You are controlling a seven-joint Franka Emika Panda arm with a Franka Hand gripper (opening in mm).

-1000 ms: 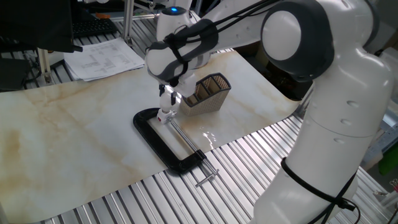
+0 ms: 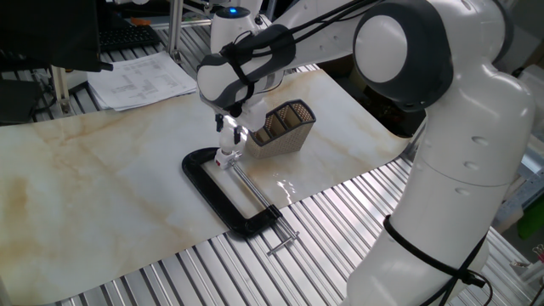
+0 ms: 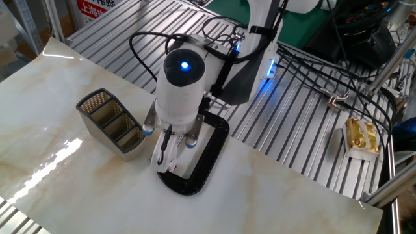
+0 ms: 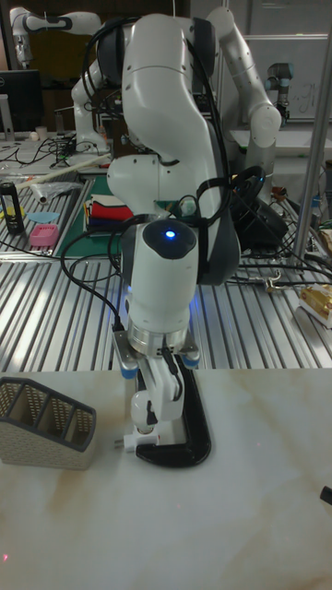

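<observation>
A black C-clamp (image 2: 211, 195) with a metal screw lies flat, partly on the marble-patterned sheet and partly over the slatted table. At its far end rests a small white plug-like piece (image 2: 225, 159) with a red spot; metal prongs stick out sideways from this piece (image 4: 132, 442). My gripper (image 2: 226, 146) points down right at the white piece, its tip touching or almost touching it. In the second exterior view, the gripper (image 3: 162, 162) covers part of the clamp frame (image 3: 207, 162). Whether the fingers are closed around the white piece cannot be made out.
A beige perforated organizer (image 2: 283, 132) with dark-rimmed compartments stands close beside the gripper. Papers (image 2: 140, 81) lie at the back left. A gold-and-white packet (image 3: 361, 138) sits on the slats, away from the arm. Much of the marble sheet (image 2: 93, 195) is bare.
Over the last second my arm and wrist shifted very slightly left in the first exterior view. The clamp, white piece and organizer look unmoved.
</observation>
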